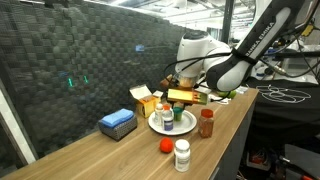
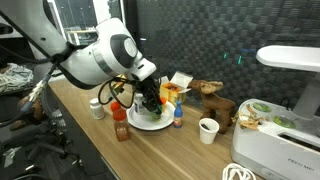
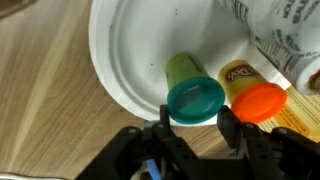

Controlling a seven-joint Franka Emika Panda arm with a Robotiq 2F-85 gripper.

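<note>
In the wrist view, a small bottle with a teal-green cap (image 3: 196, 100) and a pale green body sits between the fingertips of my gripper, which is shut on it. The same green bottle (image 1: 177, 112) shows in exterior view 1, over the white plate (image 1: 186, 126) among other bottles. Whether its base touches the plate is hard to tell. An orange-capped bottle (image 3: 258, 102) stands close to the right finger in the wrist view, with white bottles (image 3: 285, 35) beyond it. In exterior view 2, the fingers and the green bottle are mostly hidden.
A brown jar (image 1: 206, 123), a red ball-like item (image 1: 166, 146) and a white bottle (image 1: 182, 156) stand in front of the plate. Behind it is an open yellow box (image 1: 145, 101), and a blue-topped basket (image 1: 118, 123) lies left. The front-left table is clear.
</note>
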